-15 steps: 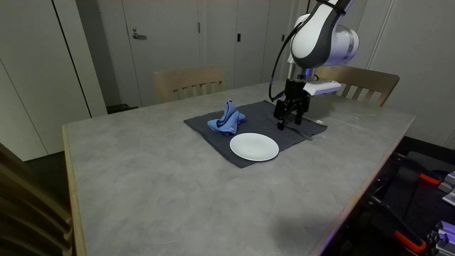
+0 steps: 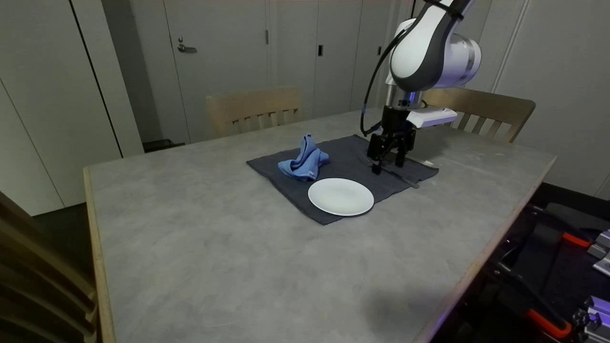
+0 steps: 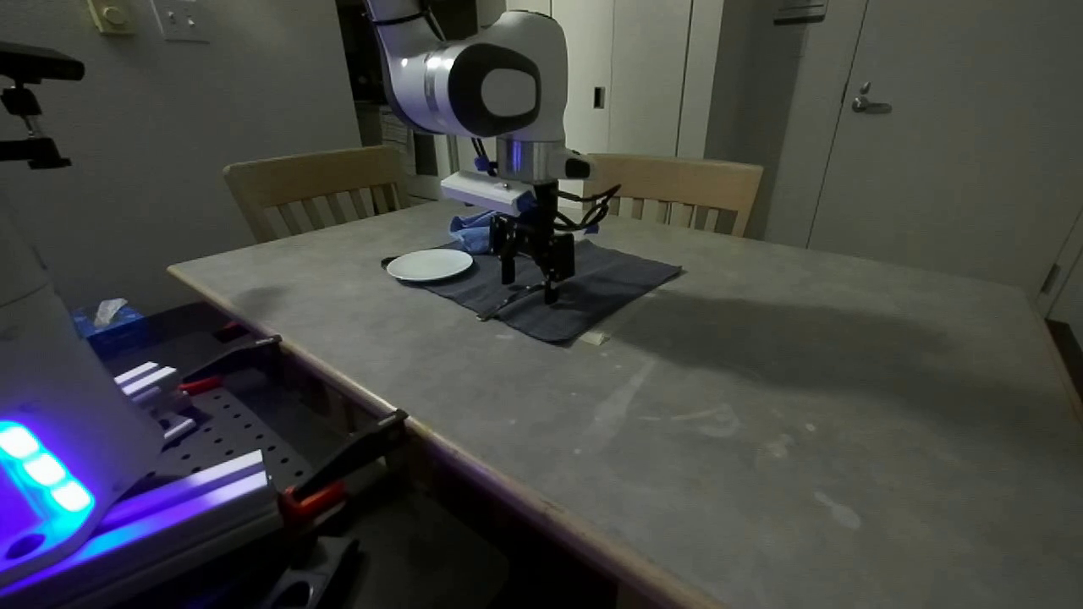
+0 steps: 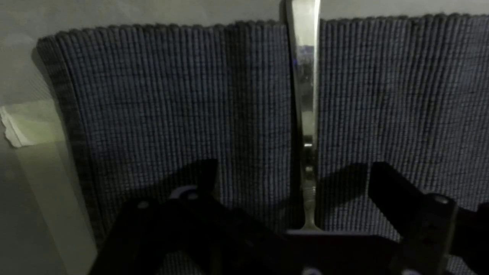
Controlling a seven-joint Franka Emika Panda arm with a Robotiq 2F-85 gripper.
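My gripper (image 2: 388, 164) points down over the right part of a dark grey ribbed placemat (image 2: 349, 153). Its fingers stand wide apart, with nothing gripped. A slim metal utensil (image 4: 308, 101) lies on the mat, its handle crossing the mat's edge. In the wrist view it runs between the open fingers, nearer the right one and touching neither; its lower end is hidden behind the gripper. A white plate (image 2: 340, 197) rests on the mat's front part. Towards the left of the mat sits a crumpled blue cloth (image 2: 306, 160).
A small strip of pale tape (image 3: 594, 337) sticks to the table beside the mat's corner. Wooden chairs (image 3: 320, 188) stand around the table. Most of the grey tabletop (image 2: 217, 246) is bare.
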